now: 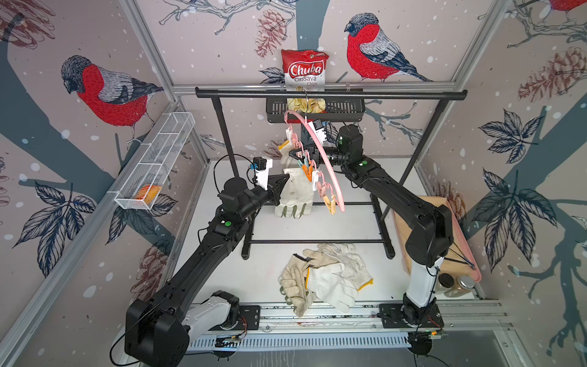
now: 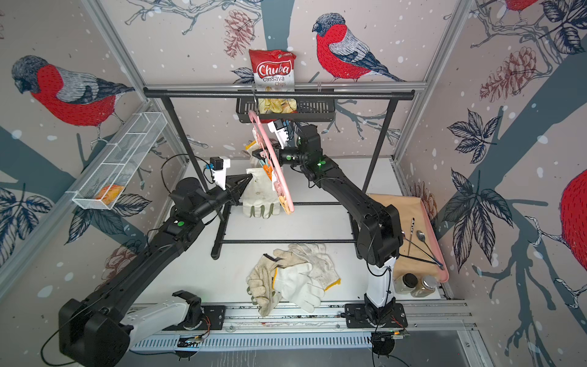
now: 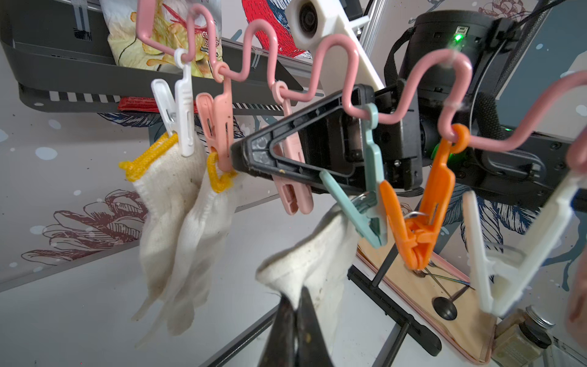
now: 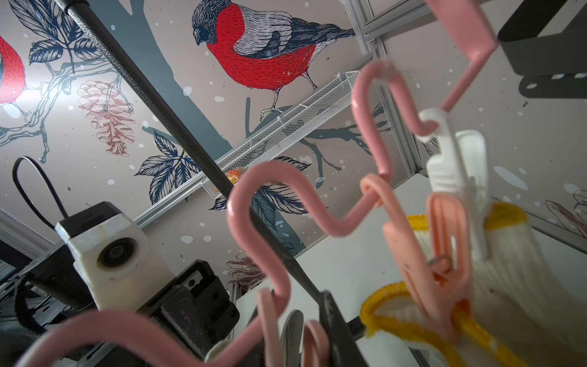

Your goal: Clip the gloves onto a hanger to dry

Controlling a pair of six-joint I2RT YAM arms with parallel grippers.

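Note:
A pink hanger (image 1: 327, 164) with several clips hangs from the black rail. In the left wrist view, a glove with yellow cuff edging (image 3: 160, 202) hangs from a white clip (image 3: 182, 107) and a coral clip (image 3: 218, 125). A second whitish glove (image 3: 324, 260) has its upper corner at a mint clip (image 3: 370, 183). My left gripper is shut on this glove's cuff edge. My right gripper is shut on a pink clip (image 4: 315, 345), between the coral and mint ones; the glove's edge does not show in that clip.
More gloves (image 1: 327, 275) lie piled at the table's front. The black rail (image 1: 391, 96) and its legs stand around both arms. Behind the hanger is a dark basket (image 1: 348, 111) with a chips bag (image 1: 305, 68). An orange clip (image 3: 422, 208) hangs beside the mint one. A tray (image 2: 391, 269) sits at right.

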